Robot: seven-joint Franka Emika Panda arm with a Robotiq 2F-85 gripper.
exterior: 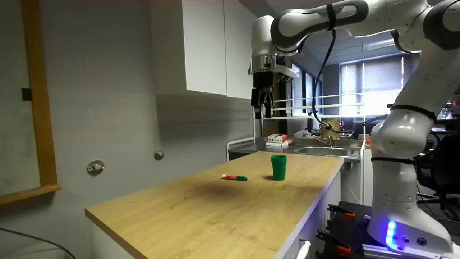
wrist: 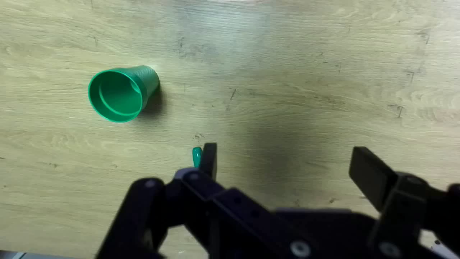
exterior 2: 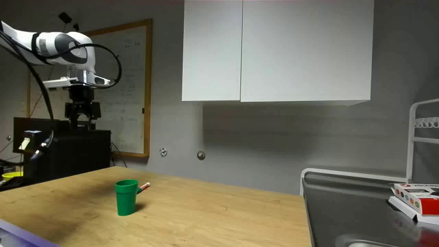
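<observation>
On the wooden counter stands a green cup (exterior: 279, 167), upright; the wrist view looks down into the empty cup (wrist: 115, 95). A marker (exterior: 235, 177) with a green cap and red-orange body lies flat close by. In exterior view 2 the marker (exterior 2: 144, 187) is partly behind the cup (exterior 2: 126, 197). Only the marker's green tip (wrist: 197, 156) shows in the wrist view, the rest hidden by a finger. My gripper is open, high above the counter, with nothing between its fingers. It points downward in both exterior views, as the gripper (exterior: 262, 116) shows.
A white wall cabinet (exterior 2: 288, 49) hangs above the counter's back edge. Past the counter's end are a sink (exterior: 327, 151), a white rack (exterior 2: 349, 175) and a red-and-white box (exterior 2: 419, 197). The wooden top (exterior: 207, 220) is otherwise bare.
</observation>
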